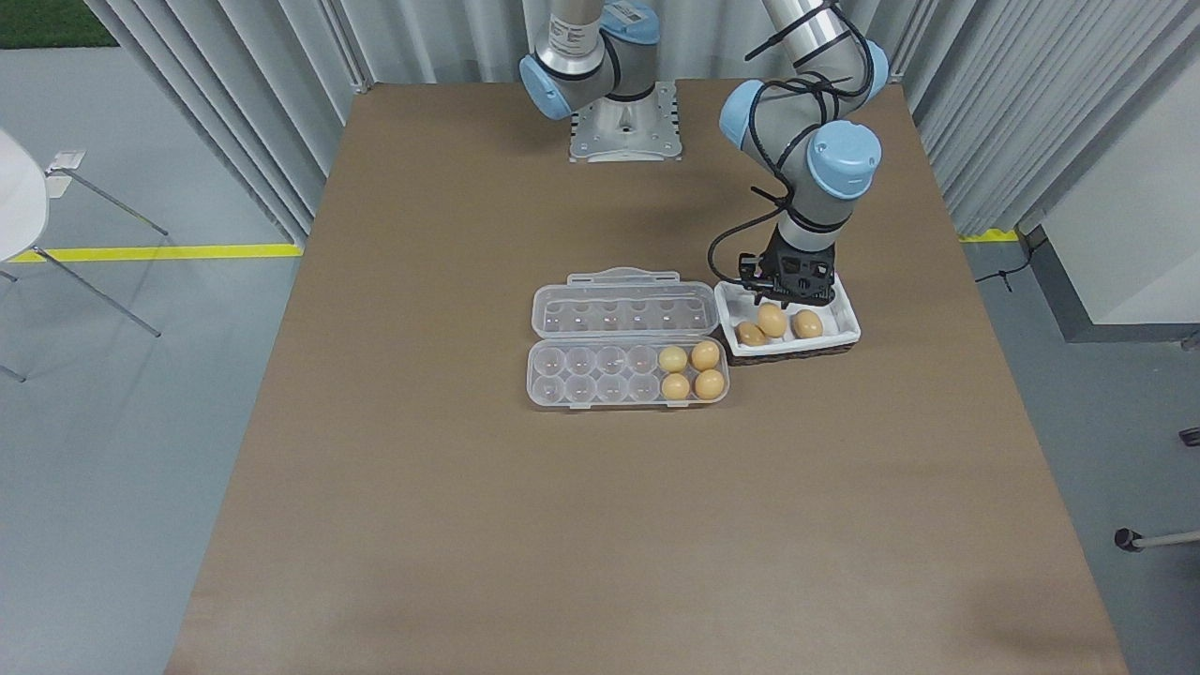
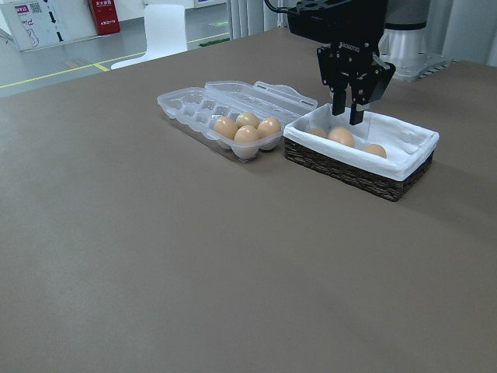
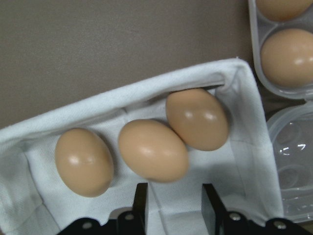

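My gripper is open above the white cloth-lined basket [image 2: 411,144], empty between its black fingers. In the wrist view three brown eggs lie in the basket beyond the fingertips: one at left [image 3: 84,161], one in the middle [image 3: 152,150] and one in the corner [image 3: 196,119]. Beside the basket lies an open clear plastic egg carton [image 1: 579,377]. Several eggs [image 1: 706,384] fill its cups at the end nearest the basket, and the other cups are empty.
My arm [image 1: 624,129] is mounted at the back of the table. The brown tabletop [image 1: 641,529] is bare in front of the carton and basket, and to both sides.
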